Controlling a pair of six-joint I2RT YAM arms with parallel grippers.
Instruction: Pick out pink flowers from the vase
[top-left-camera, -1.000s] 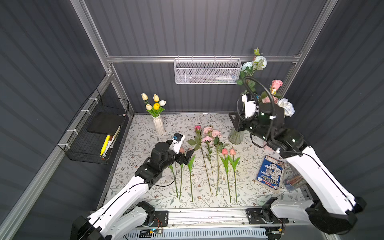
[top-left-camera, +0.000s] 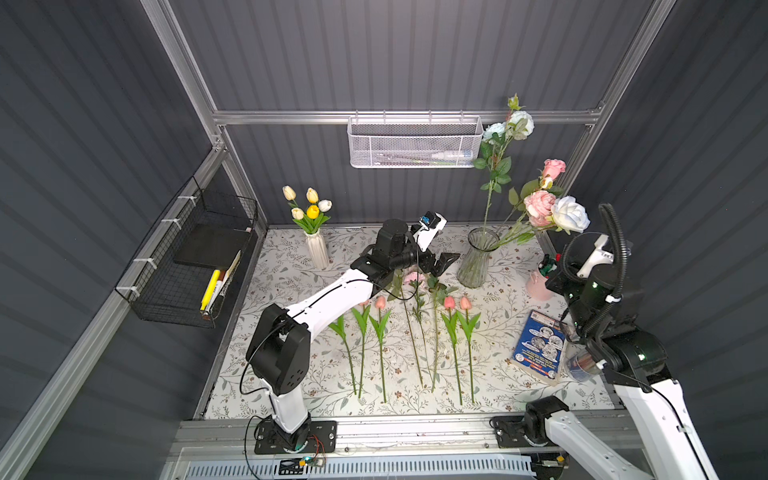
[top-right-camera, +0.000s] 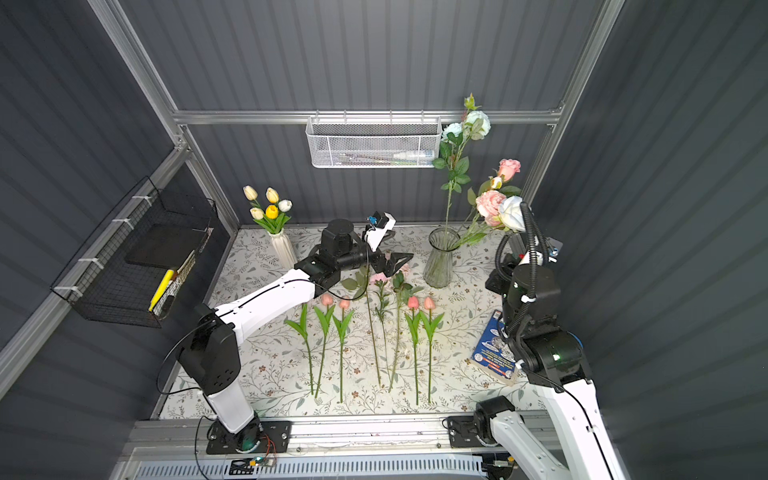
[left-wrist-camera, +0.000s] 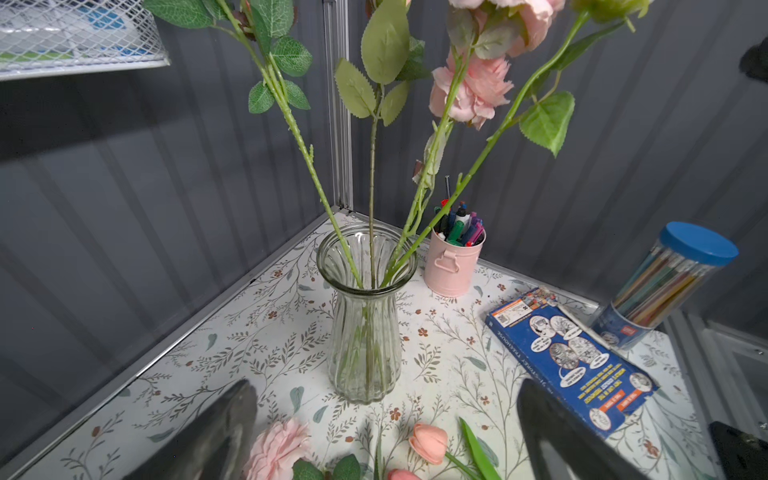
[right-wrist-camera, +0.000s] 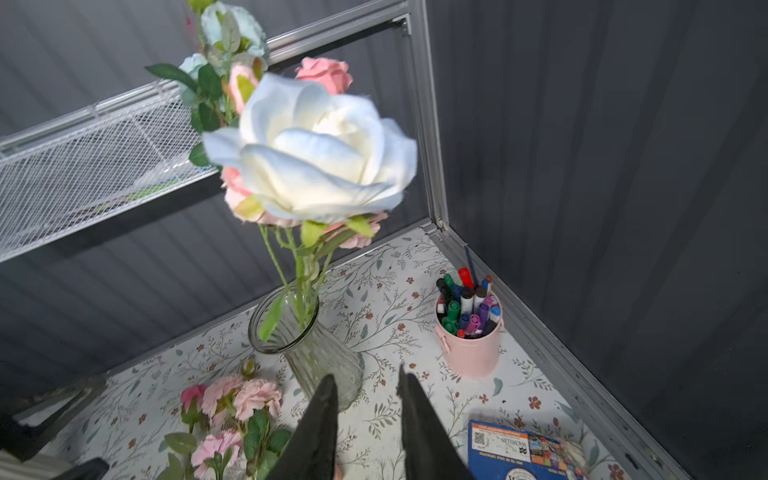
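Note:
The glass vase (top-left-camera: 473, 268) holds pink roses (top-left-camera: 539, 205), a white rose (right-wrist-camera: 312, 156) and pale blue flowers (top-left-camera: 520, 122). My left gripper hangs open and empty left of the vase, above pink flowers (left-wrist-camera: 276, 452) laid on the table among several pink tulips (top-left-camera: 465, 304). My right gripper is right of the vase, its fingertips apart with nothing seen between them; the white rose fills the upper middle of the right wrist view.
A pink pen cup (left-wrist-camera: 450, 268), a blue book (left-wrist-camera: 560, 360) and a tube (left-wrist-camera: 656, 272) stand or lie at the right. A small vase of tulips (top-left-camera: 317, 250) is at back left. Wire baskets hang on the walls.
My left gripper has moved up and right toward the glass vase. My right arm has swung right and down, away from the vase.

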